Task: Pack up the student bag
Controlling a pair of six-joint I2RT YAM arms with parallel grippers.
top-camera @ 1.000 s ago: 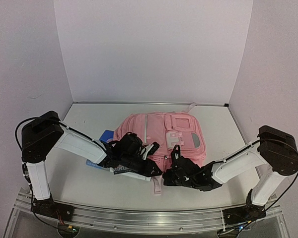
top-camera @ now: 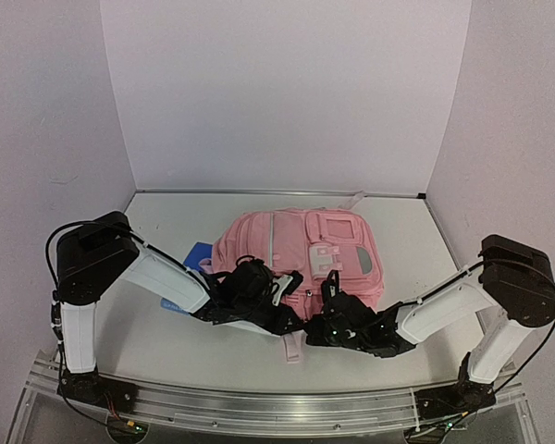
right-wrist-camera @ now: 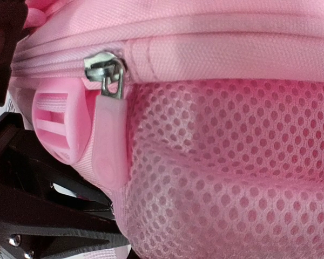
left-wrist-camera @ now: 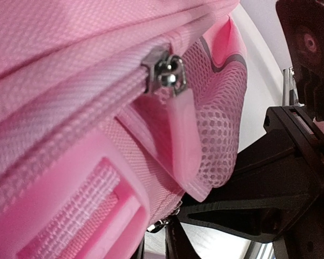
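Note:
A pink backpack [top-camera: 291, 231] lies on the table, its front pockets facing up. At its near edge, my left gripper [top-camera: 291, 321] and right gripper [top-camera: 314, 328] almost meet. The left wrist view shows a metal zipper slider [left-wrist-camera: 170, 73] with a pink pull tab [left-wrist-camera: 184, 140]; a black finger [left-wrist-camera: 243, 210] reaches below the tab beside the fabric. In the right wrist view, the same slider [right-wrist-camera: 105, 67] and its hanging tab [right-wrist-camera: 110, 143] sit above a black finger [right-wrist-camera: 59, 232] at the mesh pocket [right-wrist-camera: 248, 145]. Neither finger's opening can be made out.
A blue flat item [top-camera: 198, 253] and a pale one [top-camera: 250, 326] lie partly under my left arm. A pink strap [top-camera: 292, 350] hangs towards the table's front. Bare table [top-camera: 421, 254] shows right of the bag; walls enclose the sides and back.
My left arm has shifted slightly right, bringing its gripper closer to the right one and covering more of the pale item. The right arm and backpack look almost still.

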